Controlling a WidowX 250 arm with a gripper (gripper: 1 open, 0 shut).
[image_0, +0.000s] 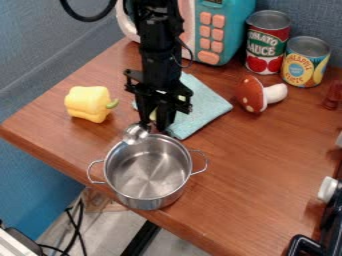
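Observation:
A steel pot (150, 176) with two handles sits near the table's front left edge. Above its back rim my black gripper (155, 118) points down at a silvery metal piece, perhaps a lid or utensil; whether the fingers are shut on it I cannot tell. A light blue cloth (201, 112) lies behind the gripper. A yellow pepper (88, 103) lies to the left.
A toy mushroom (257, 94), two cans (266, 45) and a toy microwave (214, 30) stand at the back. Black appliance (315, 232) at the right edge. The wooden table (247, 170) is clear right of the pot.

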